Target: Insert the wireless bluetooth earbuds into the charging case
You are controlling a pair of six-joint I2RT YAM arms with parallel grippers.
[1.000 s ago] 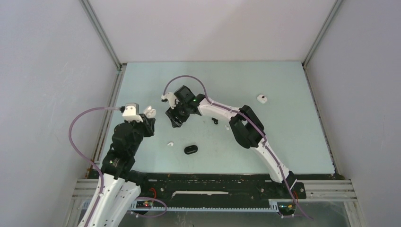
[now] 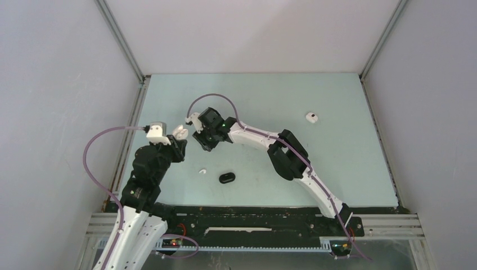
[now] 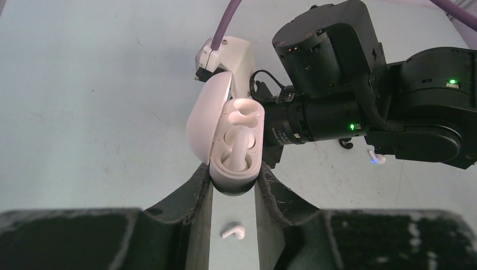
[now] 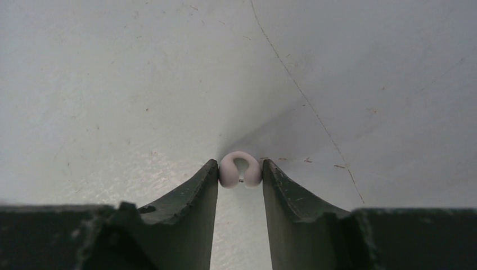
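Note:
The white charging case [image 3: 236,146] stands upright with its lid open, my left gripper shut on its bottom; a white stem shows among its compartments. My right gripper has its fingertips on either side of a small pinkish-white earbud [image 4: 229,171], seen end-on. In the top view the right gripper [image 2: 203,145] is just right of the case and left gripper. A loose white earbud [image 2: 202,171] lies on the table below them, also in the left wrist view [image 3: 237,231].
A black oval case [image 2: 227,178] lies near the front middle and a white case [image 2: 311,117] at the right. A small black item and a white earbud with a blue light [image 3: 378,158] lie behind the right arm. The table's right half is mostly clear.
My right arm has moved left, toward the white case held in my left gripper. The left arm has stayed almost still.

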